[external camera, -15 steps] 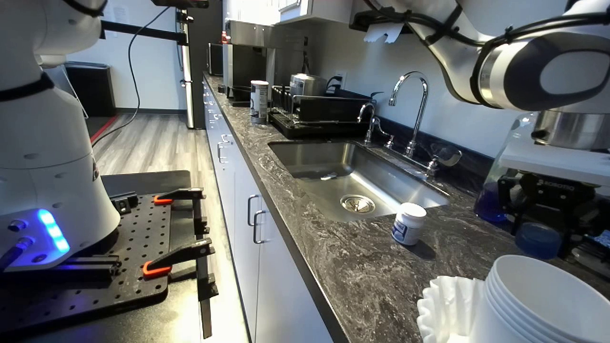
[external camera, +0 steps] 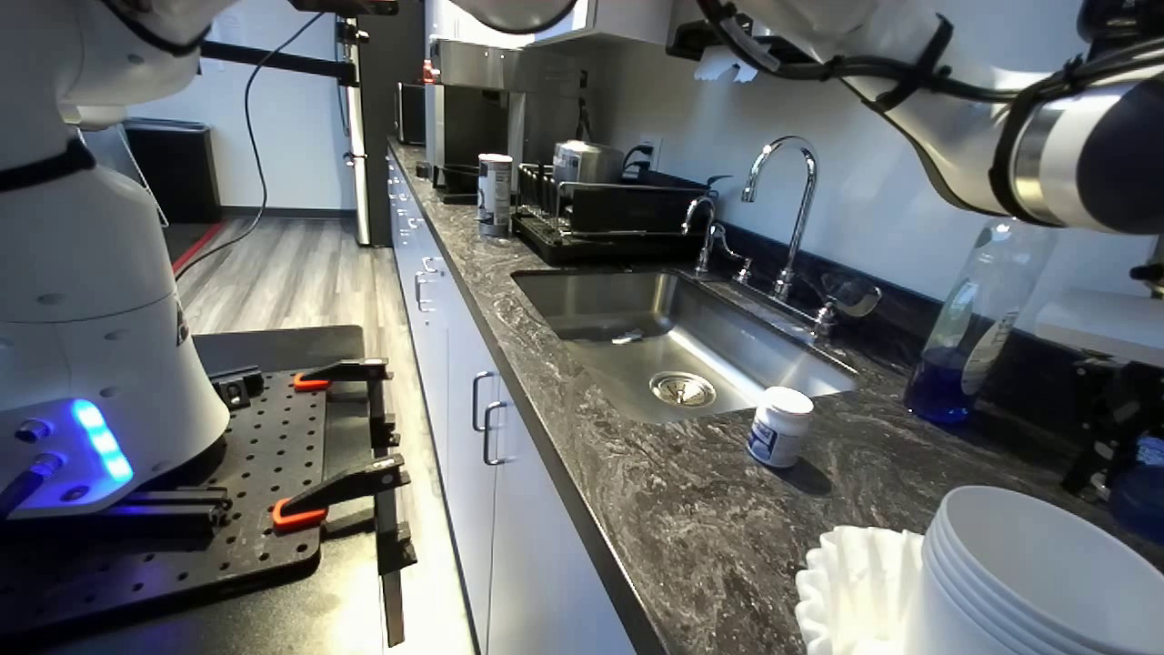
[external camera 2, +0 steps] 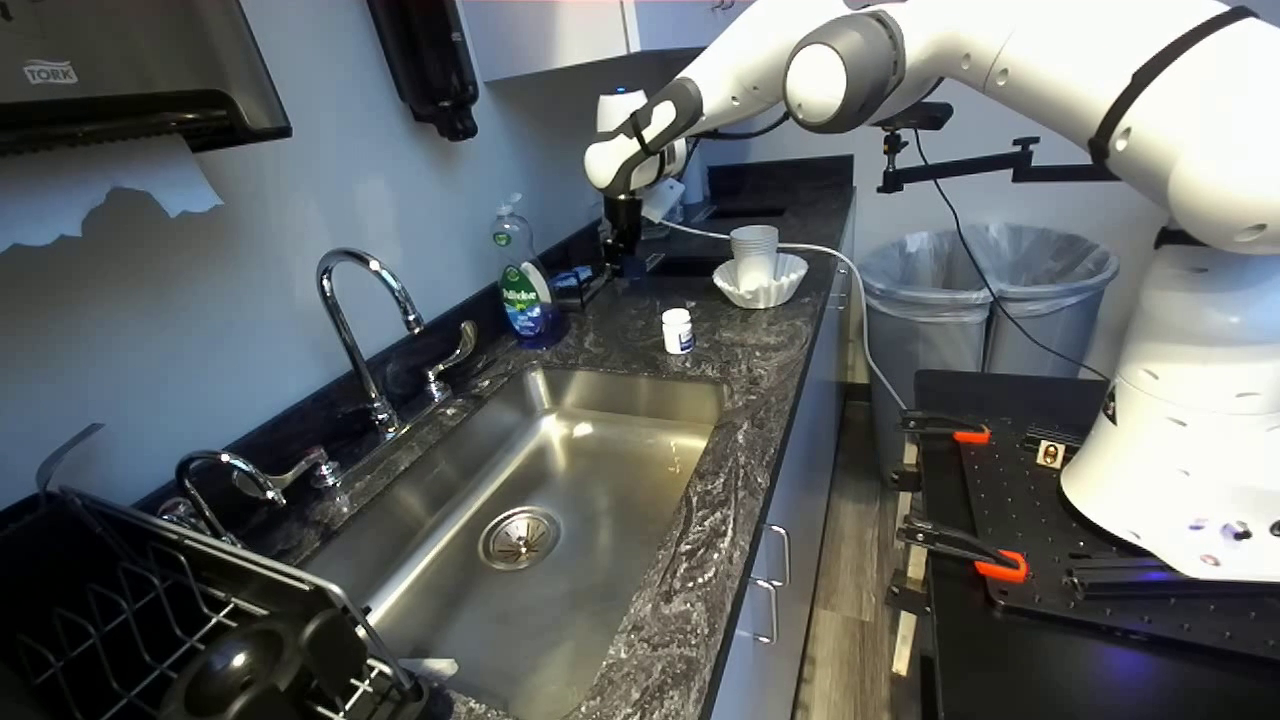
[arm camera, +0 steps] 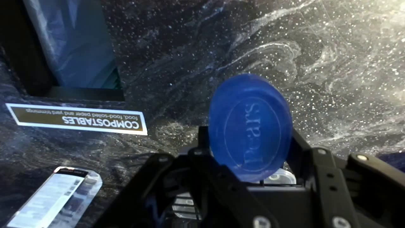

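Observation:
A translucent blue oval piece marked "pears" (arm camera: 250, 117), apparently soap, fills the space between the fingers of my gripper in the wrist view. The gripper is shut on it, one black finger (arm camera: 203, 137) on either side. Dark counter shows beneath the blue piece, with a square opening (arm camera: 81, 49) up and to the left, beside a "COMPOSTABLES" label (arm camera: 77, 118). In exterior view 2 the gripper (external camera 2: 621, 254) points down over the far counter near the wall. Exterior view 1 cuts it off at the right edge, where part of the blue piece (external camera: 1140, 491) shows.
A dish soap bottle (external camera 2: 523, 282) stands by the wall, and a white pill bottle (external camera 2: 678, 331) near the sink (external camera 2: 600, 516). Stacked cups (external camera 2: 755, 254) sit at a fluted white bowl (external camera 2: 761, 288) near the counter's front edge. A clear labelled package (arm camera: 57, 197) lies lower left.
In exterior view 1 the arm and gripper have shifted right, carrying the blue piece partly behind the frame's right edge. More of the dish soap bottle shows. The counter items have not moved.

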